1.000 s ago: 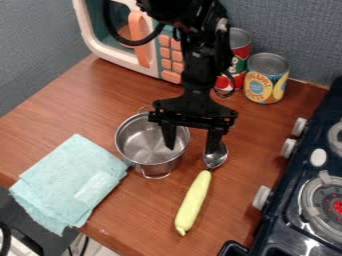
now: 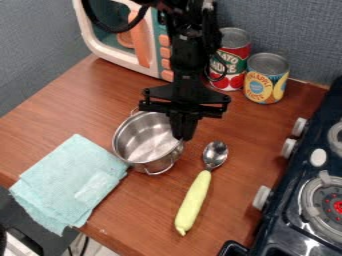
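My black gripper (image 2: 183,125) hangs over the right side of a steel pot (image 2: 140,150), its fingers pointing down at the rim; whether they are open or shut is hard to make out. The pot stands on the wooden counter with its wire handles showing. A spoon with a yellow handle (image 2: 194,200) lies to the right of the pot, its metal bowl toward the back. A folded light blue cloth (image 2: 67,180) lies at the left.
Two cans, a red one (image 2: 230,50) and a yellow one (image 2: 266,80), stand at the back right near a toy microwave (image 2: 114,35). A black stove (image 2: 301,210) fills the right edge. The counter's middle left is clear.
My gripper has risen and shifted slightly back from lower over the pot. The pot sits a little differently, shifted slightly left; spoon and cloth are unchanged.
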